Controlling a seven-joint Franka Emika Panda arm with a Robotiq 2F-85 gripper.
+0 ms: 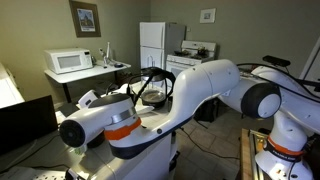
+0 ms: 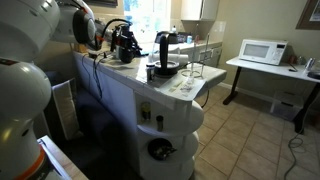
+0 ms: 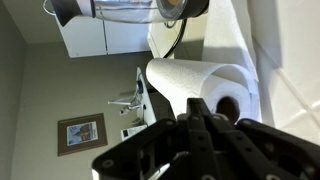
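Note:
In the wrist view, a white paper towel roll (image 3: 195,78) lies on its side just beyond my gripper, its open core facing the camera. The dark fingers stand close together in front of the roll's near end, and nothing shows between them. I cannot tell whether they touch the paper. A loose sheet of the towel seems to spread over the pale surface on the right. The first exterior view has the arm (image 1: 110,128) bent low over the counter at the left, hiding its own gripper there.
A clear glass container (image 3: 130,10) with a dark part stands beyond the roll. The second exterior view shows a black appliance (image 2: 168,48) and small items on the white counter (image 2: 190,88). A microwave (image 2: 272,52) sits on a separate table.

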